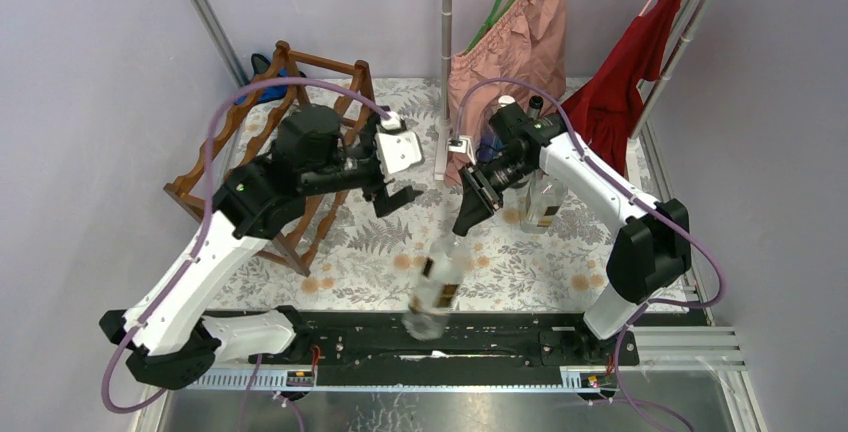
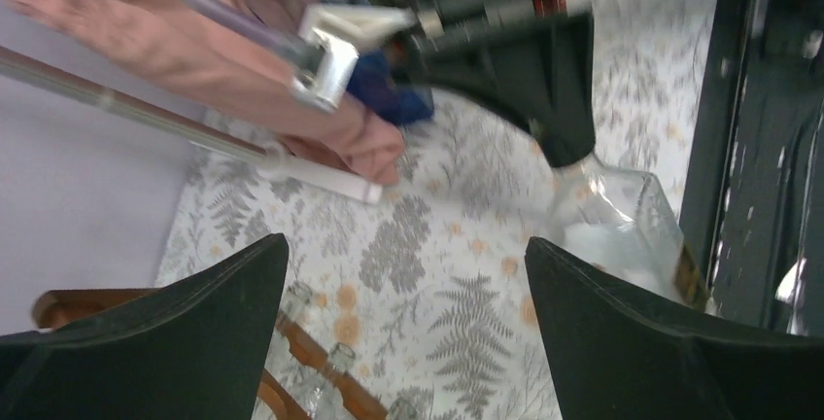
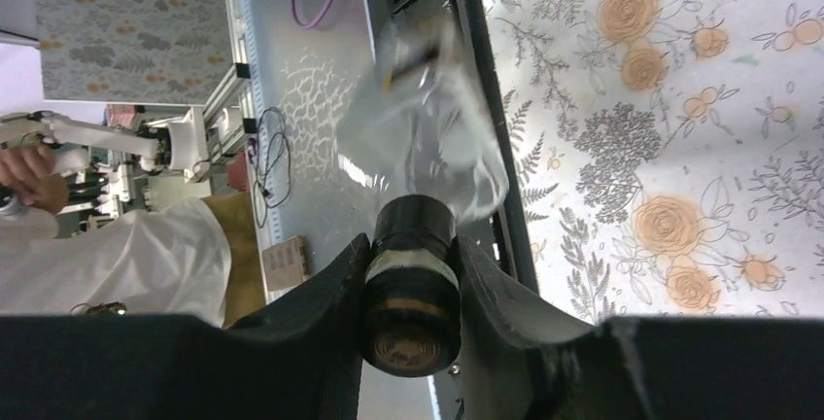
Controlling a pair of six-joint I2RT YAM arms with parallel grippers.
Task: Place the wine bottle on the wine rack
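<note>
A clear bottle (image 1: 437,287) with a dark neck hangs blurred and slanted from my right gripper, its base over the table's front edge. In the right wrist view, the fingers of that gripper touch the dark neck on both sides, and the bottle's body (image 3: 428,153) points away. My left gripper is open and empty, its fingers wide apart; the same bottle (image 2: 622,226) appears beyond its right finger. The brown wooden wine rack (image 1: 283,60) stands at the left, partly hidden by my left arm.
More clear bottles (image 1: 543,204) stand at the right behind my right arm. Bottle necks (image 2: 340,367) show by the rack. Pink cloth (image 1: 520,32) and red cloth (image 1: 625,82) hang at the back beside a white pole (image 1: 447,22). The patterned tabletop (image 1: 370,272) is clear in front.
</note>
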